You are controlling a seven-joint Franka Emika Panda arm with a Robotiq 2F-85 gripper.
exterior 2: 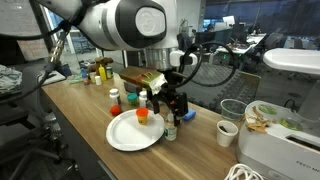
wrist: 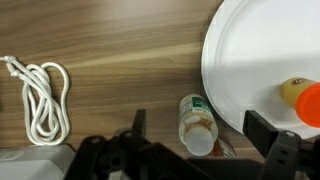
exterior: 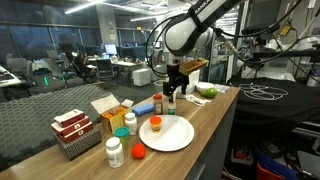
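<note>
A small bottle (wrist: 198, 128) with a white cap and a green label stands on the wooden table beside the white plate (wrist: 245, 60). My gripper (exterior: 172, 95) is over this bottle, pointing down. In the wrist view the fingers are spread wide, with the bottle between the dark fingers and a gap on each side. From the second exterior view, the bottle (exterior 2: 170, 131) shows just below the gripper (exterior 2: 168, 114). An orange cup-like object (wrist: 305, 100) rests on the plate.
A red ball (exterior: 138, 151) and white jars (exterior: 115, 151) stand left of the plate. Boxes (exterior: 72, 128) lie behind them. A coiled white cord (wrist: 42, 105) and a white paper cup (exterior 2: 227, 131) are on the bottle's other side.
</note>
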